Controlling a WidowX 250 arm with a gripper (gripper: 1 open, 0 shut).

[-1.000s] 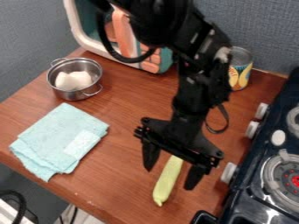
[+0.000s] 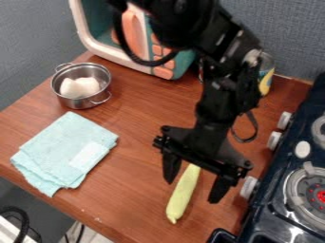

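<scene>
The black gripper (image 2: 193, 174) hangs over the wooden table with its fingers spread open, above the upper end of a pale yellow-green elongated item (image 2: 181, 197) lying lengthwise on the wood. Part of that item's far end is behind the gripper. Nothing shows held between the fingers.
A steel pot (image 2: 64, 80) with white round contents sits at back left, a folded light-blue cloth (image 2: 61, 156) at left. A stove (image 2: 305, 171) borders the right. A toy microwave (image 2: 95, 24) and a can (image 2: 265, 76) stand at the back, partly hidden by the arm.
Over the last second the arm has shifted slightly right and a little up or back; its fingers are still apart. The objects on the table have not visibly moved.
</scene>
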